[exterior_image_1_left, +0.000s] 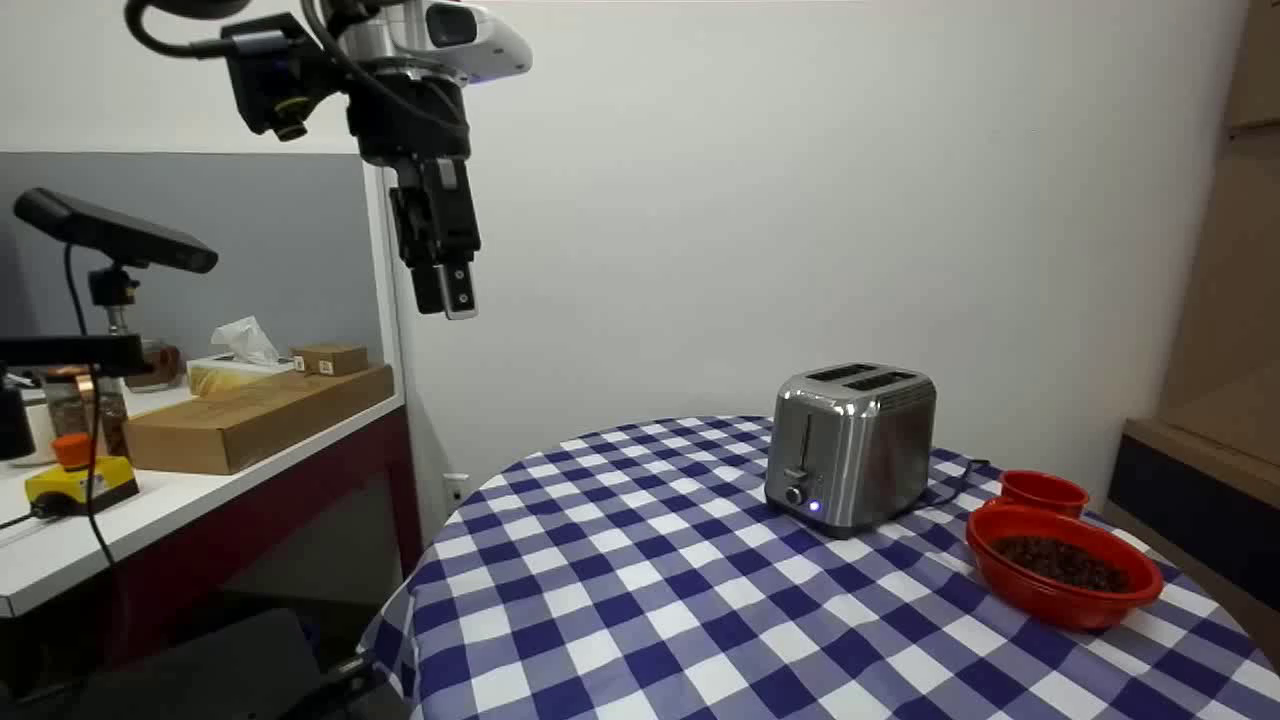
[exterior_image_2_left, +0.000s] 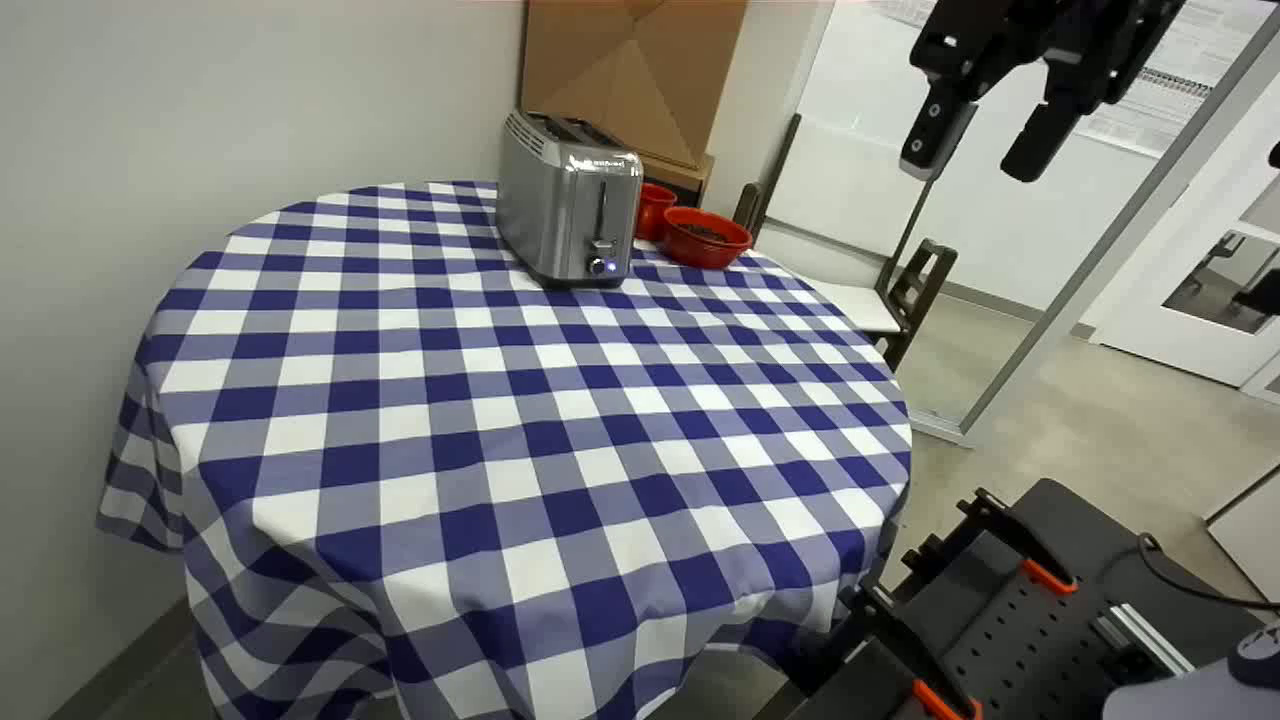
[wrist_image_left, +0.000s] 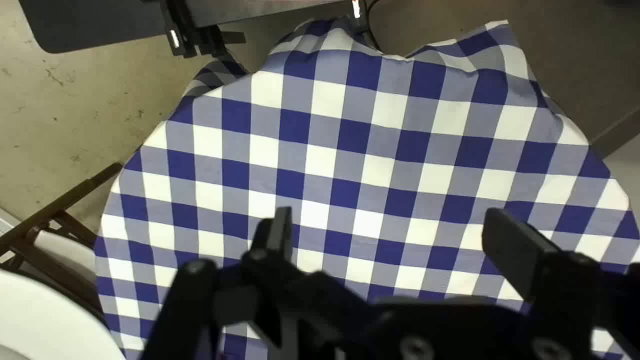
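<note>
High above the near edge of the table, my gripper (exterior_image_2_left: 981, 152) hangs open, its two fingers well apart and nothing between them. The wrist view also shows the gripper spread wide over bare checkered cloth. A silver two-slot toaster (exterior_image_1_left: 854, 450) stands upright towards the back of the table, a small light glowing beside its knob. To its right sit a red bowl (exterior_image_1_left: 1065, 564) holding small dark pieces and a smaller red container (exterior_image_1_left: 1044, 490) behind it. Toaster, bowl and container are all far from the gripper.
A blue-and-white checkered tablecloth (exterior_image_1_left: 624, 564) covers the round table, whose front and middle are clear. On the white side counter (exterior_image_1_left: 72, 546) are a cardboard box (exterior_image_1_left: 258, 414) and a yellow emergency-stop box (exterior_image_1_left: 82, 480). A wooden chair (exterior_image_2_left: 918, 294) stands beyond the table.
</note>
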